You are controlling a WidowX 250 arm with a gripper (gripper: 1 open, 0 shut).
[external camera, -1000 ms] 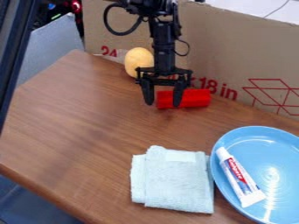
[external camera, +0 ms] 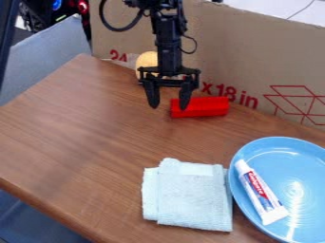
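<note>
My gripper hangs at the back centre of the wooden table, fingers pointing down and apart, with nothing visible between them. A red oblong object lies just right of and behind the fingers. A yellow round object sits behind the gripper, partly hidden by it. In front, a folded white cloth lies beside a blue plate, and a white toothpaste tube rests on the plate.
A cardboard box wall closes off the back. The left and middle of the table are bare. The table's left edge drops to a grey and blue area.
My gripper has moved left from over the red object and risen a little, now covering more of the yellow object. The red object looks unmoved.
</note>
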